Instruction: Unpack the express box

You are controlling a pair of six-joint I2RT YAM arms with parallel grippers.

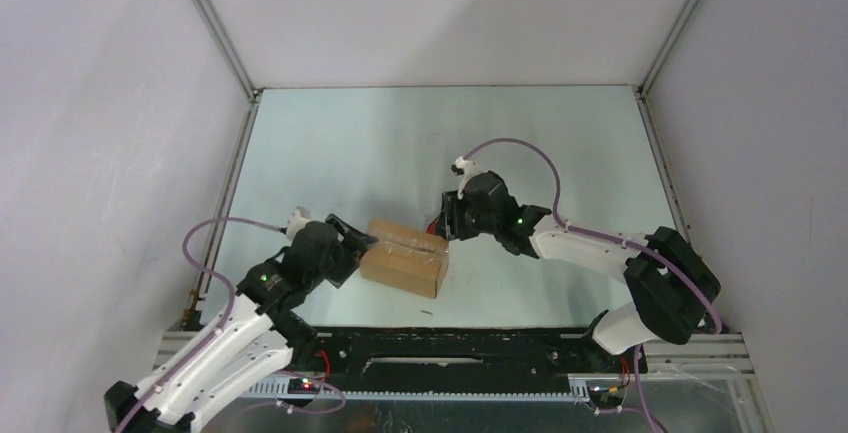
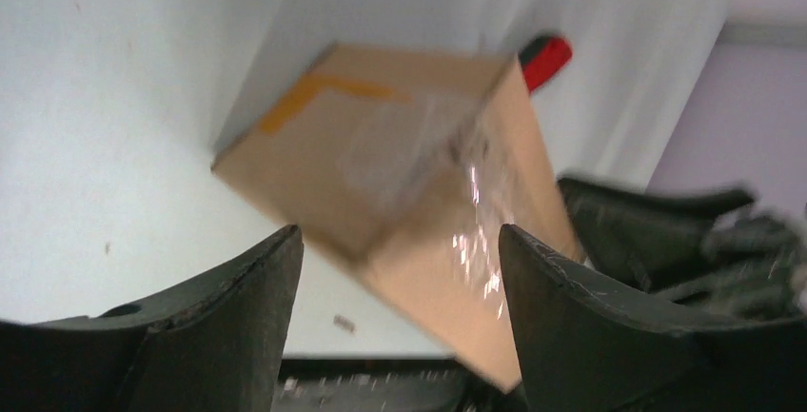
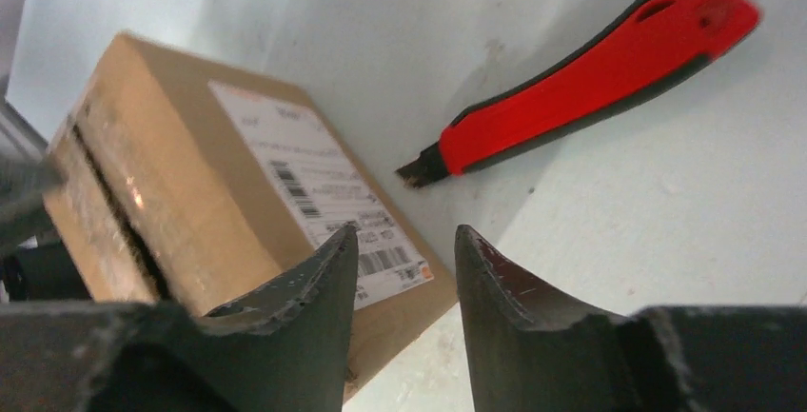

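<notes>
A brown cardboard box (image 1: 402, 270) with clear tape along its top sits near the table's front. In the right wrist view the box (image 3: 219, 241) has a dark slit along its top and a white label (image 3: 319, 184) on its side. My left gripper (image 1: 360, 256) is at the box's left end, open; its fingers (image 2: 262, 288) show apart in front of the box (image 2: 381, 146). My right gripper is beside the labelled side, partly open, with no object held between its fingertips. A red cutter (image 3: 590, 88) lies on the table beyond it.
Apart from the red cutter, the table (image 1: 350, 133) is clear behind the box and to its right. A small brown scrap (image 1: 427, 312) lies in front of the box. Beyond the table's front edge is a dark strip (image 1: 520, 353).
</notes>
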